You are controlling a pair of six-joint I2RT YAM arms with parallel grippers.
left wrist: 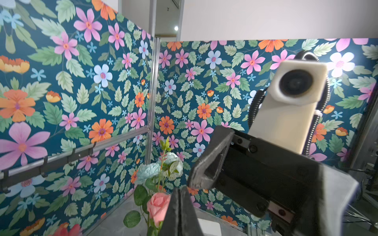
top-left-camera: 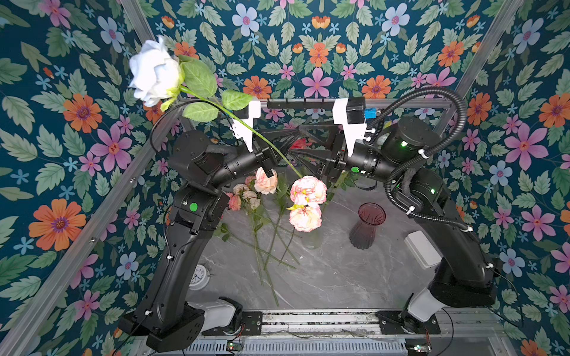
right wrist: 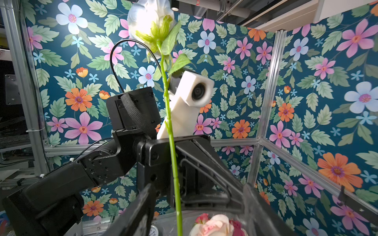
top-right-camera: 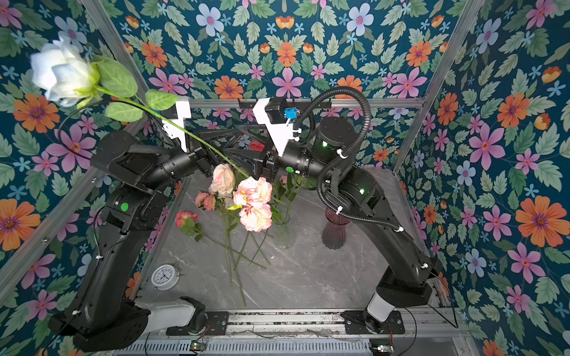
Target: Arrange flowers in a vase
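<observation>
A white rose (top-left-camera: 155,72) on a long green stem points up and left in the top views. My left gripper is shut, and the rose travels with it; the spot where its fingers meet the stem is hidden. In the right wrist view the stem (right wrist: 173,157) passes between the spread fingers of my right gripper, which is open and facing the left one. Below the arms stand a dark purple ribbed vase (top-left-camera: 367,225) and a clear glass vase (top-right-camera: 283,231), the latter under pink-cream flowers (top-left-camera: 307,201).
Several cut flowers lie on the grey table, their stems (top-left-camera: 267,261) crossing left of the clear vase. A round white dial (top-right-camera: 165,276) sits front left, a white box (top-left-camera: 422,248) at right. Front centre table is free.
</observation>
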